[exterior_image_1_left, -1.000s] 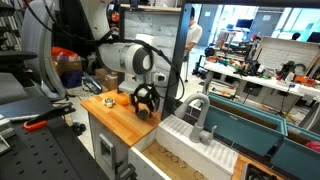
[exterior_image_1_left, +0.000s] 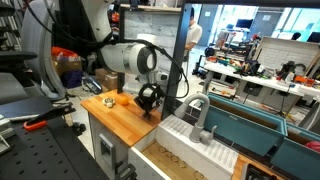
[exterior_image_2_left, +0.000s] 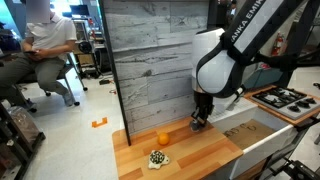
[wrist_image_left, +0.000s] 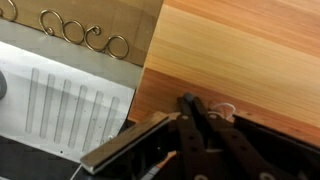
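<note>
My gripper (exterior_image_1_left: 149, 112) is low over the wooden board (exterior_image_1_left: 118, 122), close to its sink-side edge. In exterior view 2 it points down at the far right part of the board, with a small dark object (exterior_image_2_left: 197, 126) at its fingertips. Dark fingers fill the bottom of the wrist view, where the gripper looks shut on this object. A thin pale curved line shows beside it. The object's shape is mostly hidden, and I cannot tell whether it touches the board.
An orange fruit (exterior_image_2_left: 164, 139) and a pale patterned item (exterior_image_2_left: 158, 159) lie on the board. Beside it are an open drawer (exterior_image_1_left: 168, 163) with curled wire patterns and a white sink with a tall faucet (exterior_image_1_left: 188, 103). A grey plank wall (exterior_image_2_left: 160, 70) stands behind.
The gripper and the dark object at its tips have shifted very slightly toward the sink side. The fruit and the board look unmoved.
</note>
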